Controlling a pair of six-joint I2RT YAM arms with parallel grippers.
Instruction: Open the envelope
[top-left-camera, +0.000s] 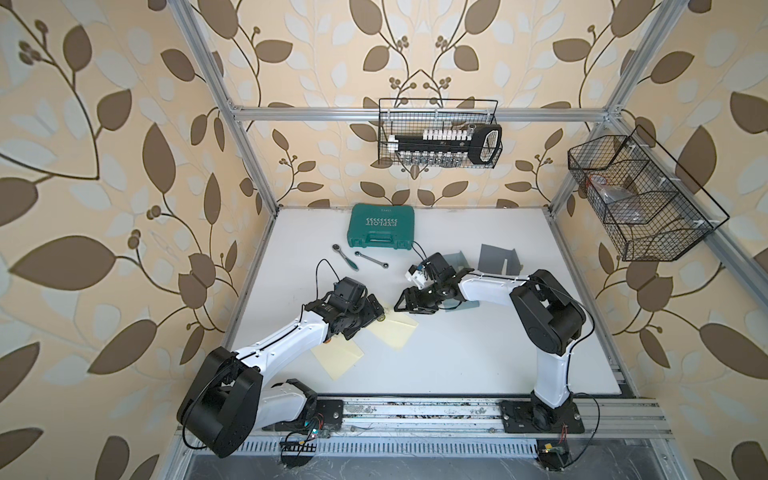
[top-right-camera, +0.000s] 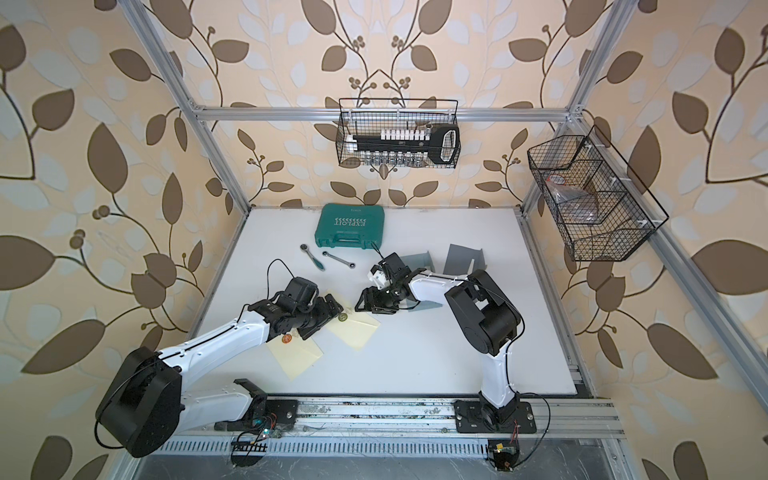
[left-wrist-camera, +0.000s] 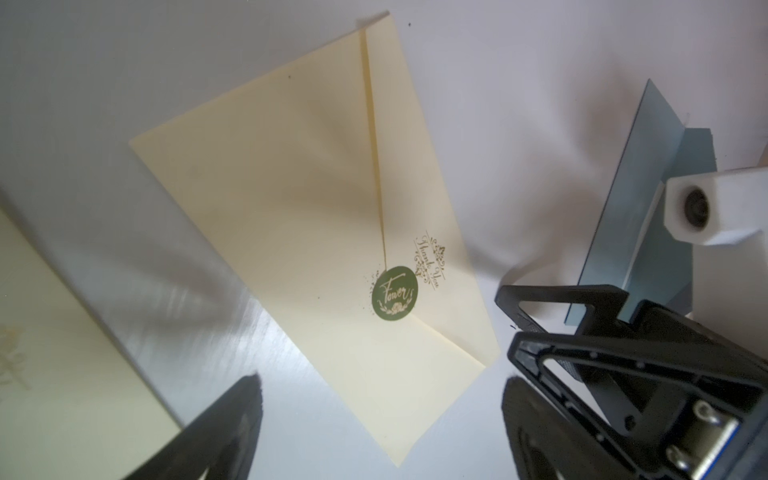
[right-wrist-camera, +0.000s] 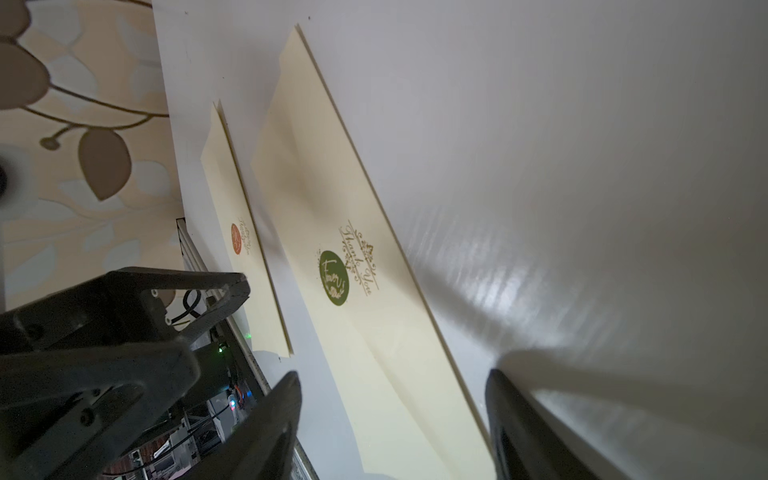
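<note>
A cream envelope with a round green seal (left-wrist-camera: 395, 293) lies flat on the table, its flap down under the seal. My left gripper (top-left-camera: 368, 317) is open above it, nothing between its fingers; in the left wrist view the whole envelope (left-wrist-camera: 296, 192) shows beneath. My right gripper (top-left-camera: 416, 302) stands at the envelope's right side with its fingers (right-wrist-camera: 528, 432) part open, low over the table; the near end of the envelope (right-wrist-camera: 392, 384) runs between them in view, but contact cannot be made out. A second cream envelope (top-left-camera: 338, 358), with an orange seal (top-right-camera: 286, 339), lies to the left.
Behind are a green case (top-left-camera: 381, 225), a ratchet (top-left-camera: 345, 257) and a wrench (top-left-camera: 372, 259). Blue-grey card (left-wrist-camera: 640, 192) lies under and behind the right arm, with a dark grey folder (top-left-camera: 500, 260) farther right. The front right of the table is clear.
</note>
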